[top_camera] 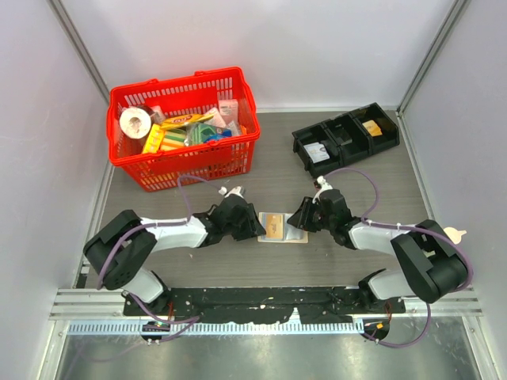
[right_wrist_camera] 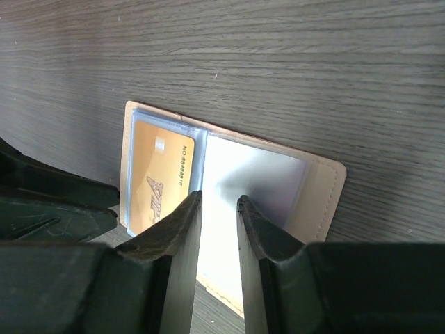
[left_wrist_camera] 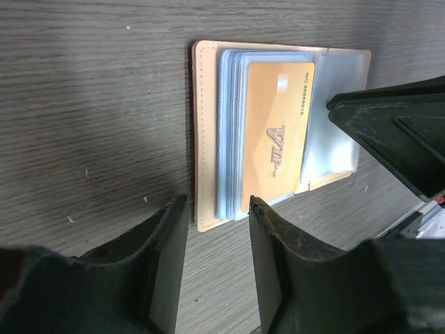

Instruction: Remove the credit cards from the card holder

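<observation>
The open card holder (top_camera: 282,240) lies on the table, a stack of cards (left_wrist_camera: 274,129) with a gold VIP card on top in one half and a clear sleeve (right_wrist_camera: 247,181) in the other. My left gripper is low at the holder's outer edge by the stack, fingertips a little apart, open. My right gripper is over the sleeve half, its fingertips slightly apart with nothing visible held between them.
A red basket (top_camera: 182,166) full of packages stands at the back left. A black divided box (top_camera: 345,138) sits at the back right. The table in front of the holder is clear.
</observation>
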